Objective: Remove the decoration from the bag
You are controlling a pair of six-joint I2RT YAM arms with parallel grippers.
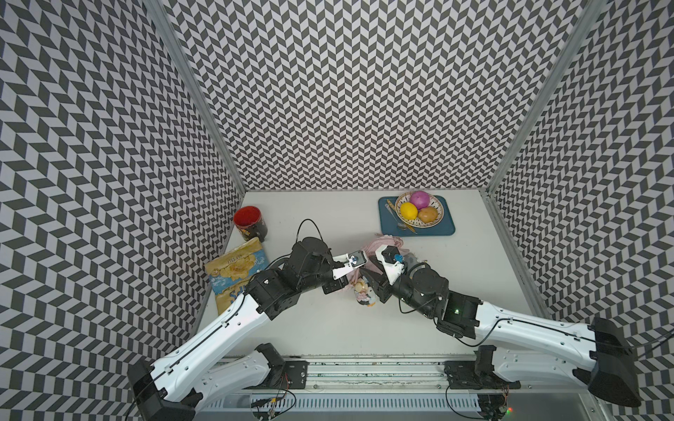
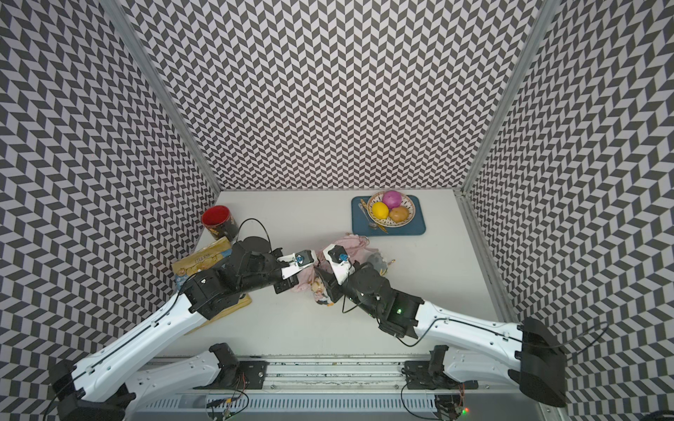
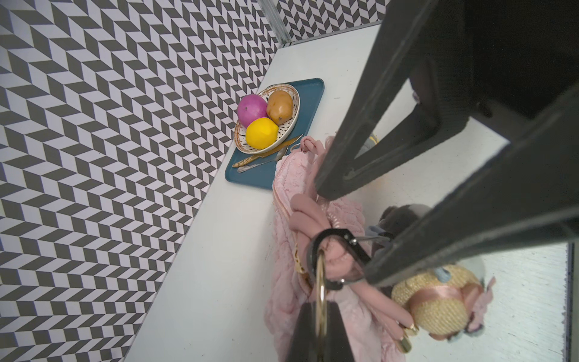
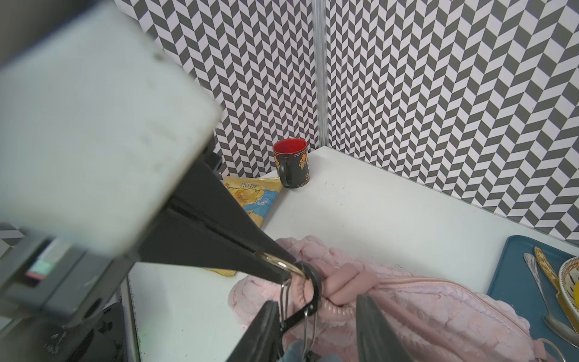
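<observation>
A fluffy pink bag (image 1: 384, 242) lies mid-table, mostly covered by both arms from above. Its knotted pink strap carries a black carabiner (image 3: 312, 250) and a gold ring (image 3: 321, 265). My left gripper is shut on that thin ring. The decoration, a plush figure with a straw hat (image 3: 443, 298), hangs from the carabiner side beside the bag. My right gripper is part open, its fingers (image 4: 377, 331) on either side of the carabiner. Whether they touch it, I cannot tell.
A blue tray (image 1: 446, 226) with a fruit bowl (image 1: 441, 210) and cutlery stands at the back right. At left are a dark mug (image 1: 251, 228) with a red inside and a yellow-blue packet (image 1: 238, 266). The front table strip is clear.
</observation>
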